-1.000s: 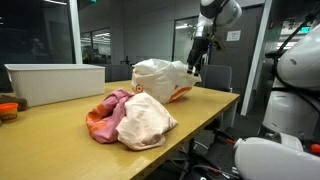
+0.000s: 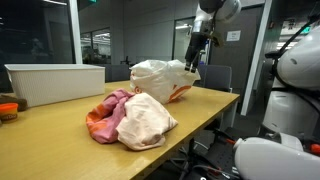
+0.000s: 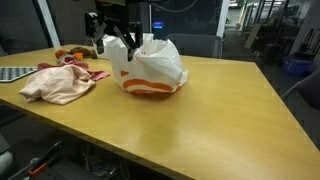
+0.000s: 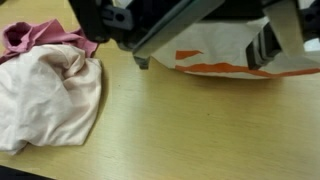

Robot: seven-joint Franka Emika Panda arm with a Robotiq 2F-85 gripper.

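Note:
A white plastic bag with orange print (image 3: 158,68) stands crumpled on the wooden table. My gripper (image 3: 114,50) is open, pointing down at the bag's top edge. In the wrist view the gripper's fingers (image 4: 143,58) are wide apart, with the bag (image 4: 215,50) beneath and between them but not clamped. Whether either finger touches the plastic, I cannot tell. In exterior view 1 the gripper (image 2: 196,58) is at the bag's right side.
Pale pink cloth (image 2: 146,122) and a darker pink cloth (image 2: 105,118) lie heaped near the bag. A white ribbed box (image 2: 55,84) stands farther back. Bare table (image 3: 225,115) stretches to the bag's right in exterior view 2.
The bag's top looks slightly lower and wider than before, and the gripper appears to have shifted a little against it. The cloths have stayed put.

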